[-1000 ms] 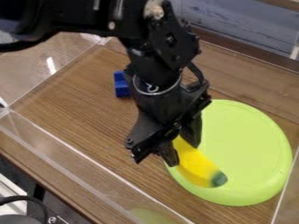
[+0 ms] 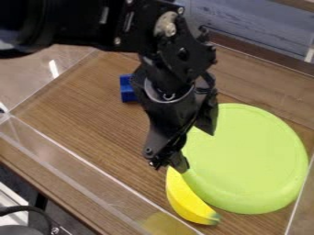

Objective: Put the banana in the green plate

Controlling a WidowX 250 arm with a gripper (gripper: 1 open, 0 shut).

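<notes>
The yellow banana (image 2: 186, 200) lies at the front-left edge of the green plate (image 2: 258, 161), mostly outside the rim. Its greenish tip points toward the front, and whether it touches the rim is hard to tell. Just above the banana's far end hang the dark fingertips of my gripper (image 2: 182, 147). No banana is held by it. How far the fingers are apart cannot be made out from this angle. The gripper covers part of the plate's left side.
A blue block (image 2: 128, 89) sits behind the gripper on the left. Clear low walls border the wooden tabletop (image 2: 86, 115) at the front and sides. Bare wood stretches left of the arm.
The banana was over the plate at the gripper's fingers. Then my gripper dropped the yellow banana at the front-left edge of the green plate. Now it lies lower and farther left, beside the rim. My gripper has turned and shifted slightly.
</notes>
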